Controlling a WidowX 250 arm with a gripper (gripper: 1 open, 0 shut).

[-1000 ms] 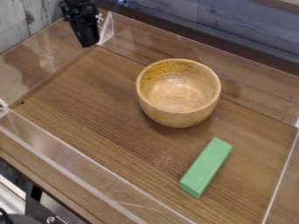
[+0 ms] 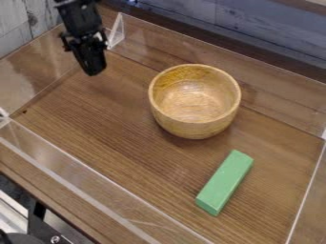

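My gripper [image 2: 90, 61] is at the upper left of the camera view, a dark shape hanging above the wooden surface near the left wall. It is small and blurred, so whether its fingers are apart or closed is unclear. A large tan bowl [image 2: 193, 122] sits right of centre, well to the right of and below the gripper. A long green block [image 2: 224, 181] lies at the lower right, apart from the bowl.
The wooden floor [image 2: 102, 143] is bare across the left and lower middle. Raised walls edge the workspace at the back and left, with grey wood-grain planking [image 2: 254, 24] behind.
The gripper has come down and toward the front from the back left corner, showing more of its body. The bowl and green block have not moved.
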